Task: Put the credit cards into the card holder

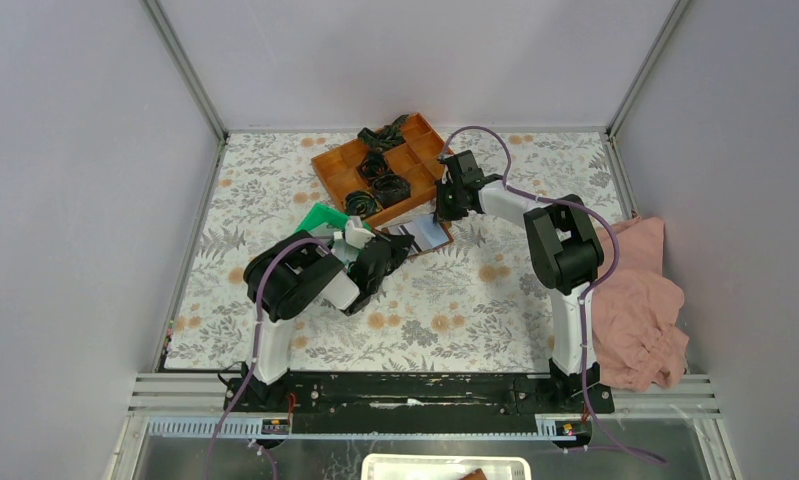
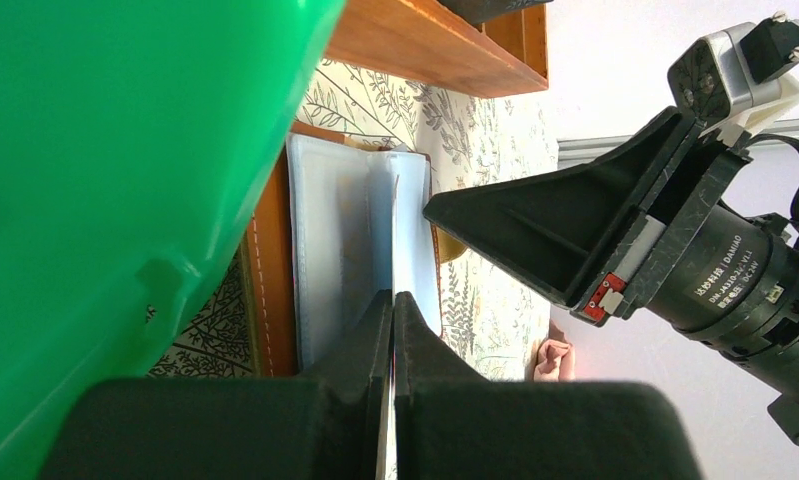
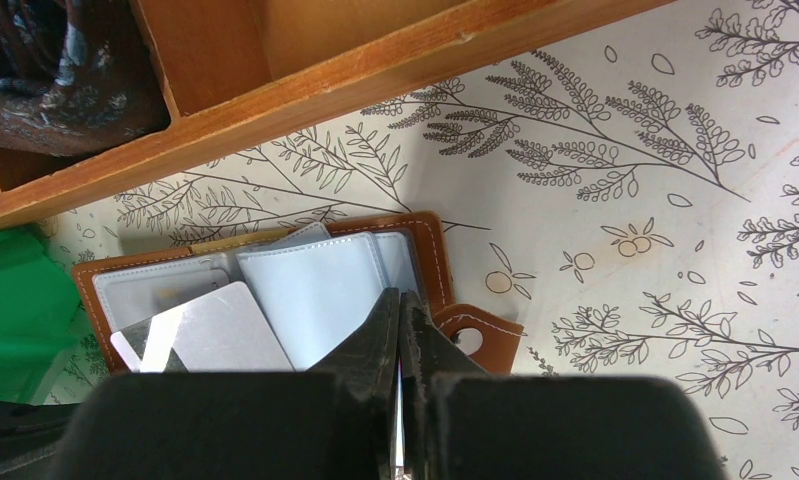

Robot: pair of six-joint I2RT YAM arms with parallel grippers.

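Observation:
The brown card holder lies open on the table, with pale translucent sleeves. A white card with a dark stripe slants over its left part in the right wrist view. Edge-on, that card is a thin line running between the fingertips of my left gripper, which is shut on it. My right gripper is shut at the sleeves' right side, by the holder's snap tab. Whether a sleeve edge is pinched there, I cannot tell. How far the card sits inside a sleeve is unclear.
A wooden divided box with dark coiled items stands just behind the holder. The green basket is close on the left, partly under my left arm. Open tabletop stretches in front; pink cloth lies far right.

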